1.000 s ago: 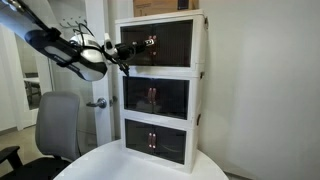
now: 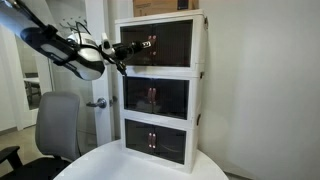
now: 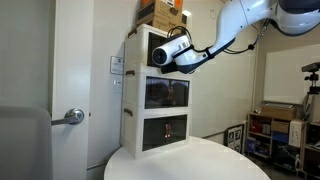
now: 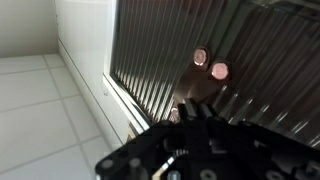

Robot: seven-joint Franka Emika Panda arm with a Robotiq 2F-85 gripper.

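A white three-tier cabinet (image 2: 160, 73) with dark doors stands on the table. My gripper (image 2: 147, 44) is up at the top tier's dark doors (image 2: 175, 43), at the pair of small handles in their middle. In the wrist view, the brown handles (image 4: 195, 82) run down from two round pinkish ends to the black gripper. It appears shut on a handle; its own parts hide the contact, and which of the two is held is unclear. The top doors look closed, their ribbed dark panels filling much of the wrist view.
The middle doors (image 2: 155, 97) and bottom doors (image 2: 155, 142) are closed, with handle pairs of their own. Cardboard boxes (image 3: 160, 15) sit on top of the cabinet. A grey chair (image 2: 58, 125) is at the left, and the white round table (image 3: 190, 160) is bare in front.
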